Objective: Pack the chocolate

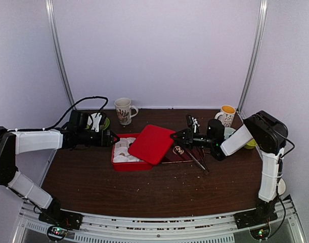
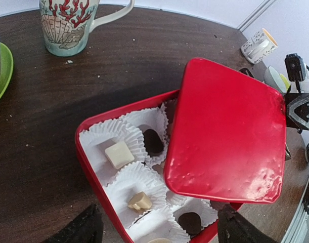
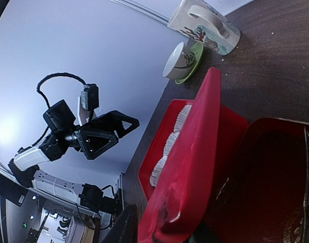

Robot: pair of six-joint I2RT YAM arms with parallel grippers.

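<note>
The red box (image 1: 125,166) holds chocolates in white paper cups, among them a white cube (image 2: 119,154) and dark pieces (image 2: 189,222). Its red lid (image 1: 150,143) is tilted over the box's right part. My right gripper (image 1: 176,137) holds the lid by its right edge; in the right wrist view its fingertips sit at the lid's near end. My left gripper (image 1: 112,137) hangs open just left of the box, nothing between its fingers.
A maroon tray (image 3: 255,192) with metal tongs lies right of the box. A patterned mug (image 1: 123,111) stands behind, a cup on a green saucer (image 3: 195,54) at left, an orange-lined mug (image 1: 226,115) at back right. The front table is clear.
</note>
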